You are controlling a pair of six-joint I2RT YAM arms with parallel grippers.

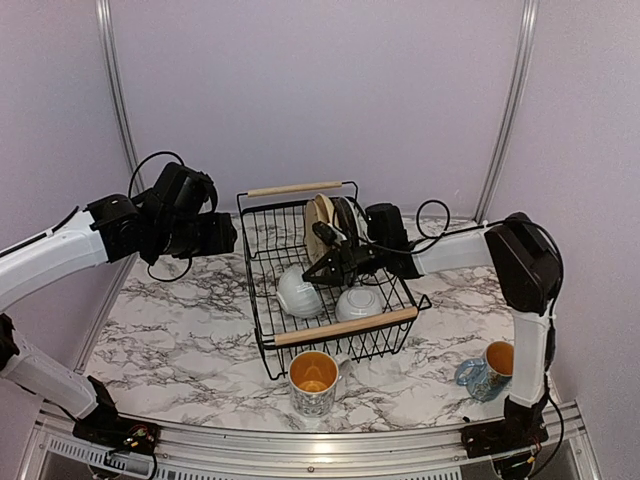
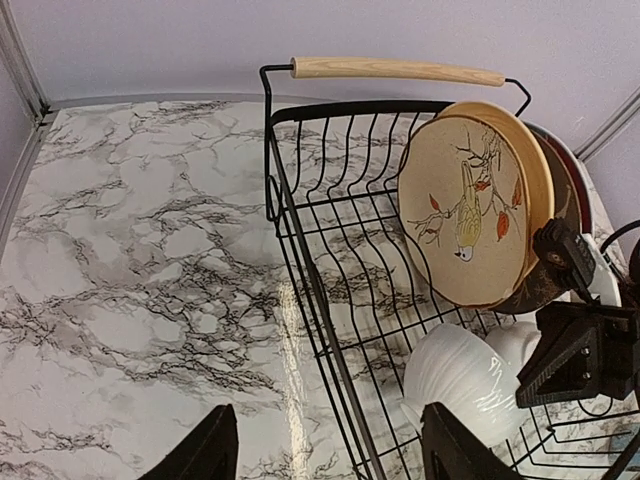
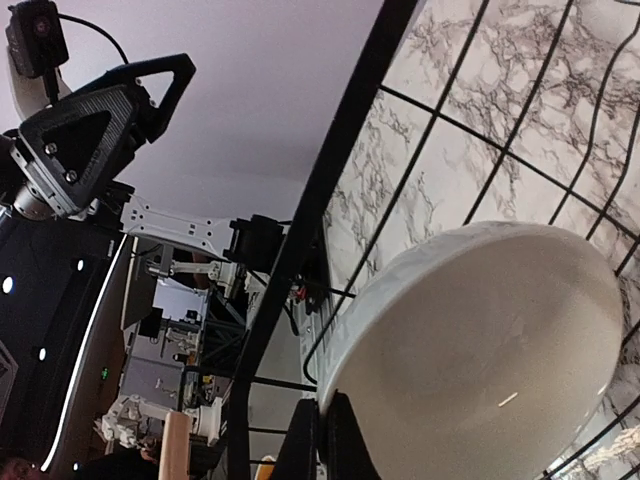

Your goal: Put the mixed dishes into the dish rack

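Note:
A white bowl [image 1: 298, 292] stands tipped in the left half of the black wire dish rack [image 1: 262, 320]; in the left wrist view the bowl [image 2: 455, 385] leans with its mouth facing right. My right gripper [image 1: 316, 272] is shut at its edge, and in the right wrist view the thin rim of the bowl [image 3: 480, 350] runs between the fingertips. Another white bowl [image 1: 359, 303] sits upside down beside it. Plates [image 2: 465, 210] stand on edge at the back of the rack. My left gripper [image 1: 226, 234] hangs open and empty left of the rack.
An orange-lined mug [image 1: 312, 385] stands just in front of the rack's wooden handle [image 1: 345, 327]. A blue mug [image 1: 488, 372] is at the right, close to the right arm's base. The marble counter [image 1: 170, 335] left of the rack is clear.

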